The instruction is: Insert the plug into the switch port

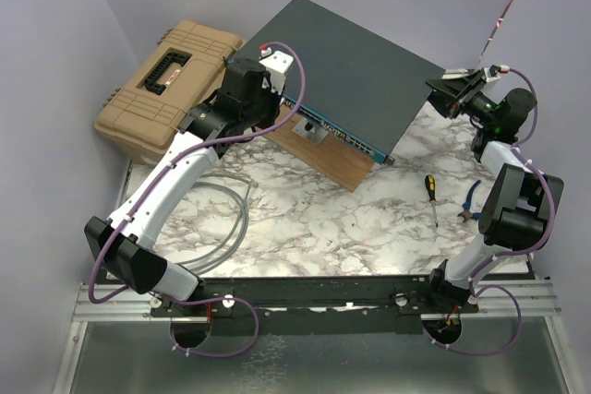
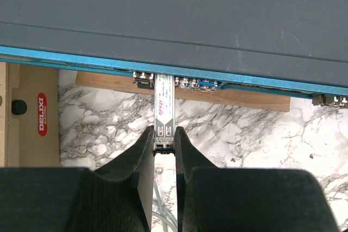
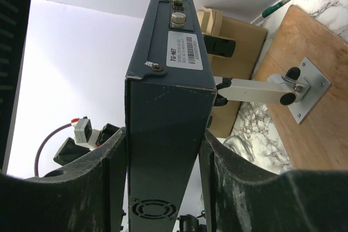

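A dark switch (image 1: 332, 66) with a blue front edge (image 2: 244, 78) fills the top of the left wrist view. My left gripper is shut on the plug (image 2: 164, 101), a silver labelled transceiver whose far end meets the port row under that edge; how deep it sits is hidden. In the right wrist view my right gripper is shut on the end of the switch (image 3: 166, 107), beside a TG-NET label.
A wooden board (image 1: 332, 163) with a metal bracket lies under the switch. A tan case (image 1: 157, 89) stands at the left, grey cable below it. A screwdriver (image 1: 430, 191) and pliers (image 1: 469, 205) lie at the right.
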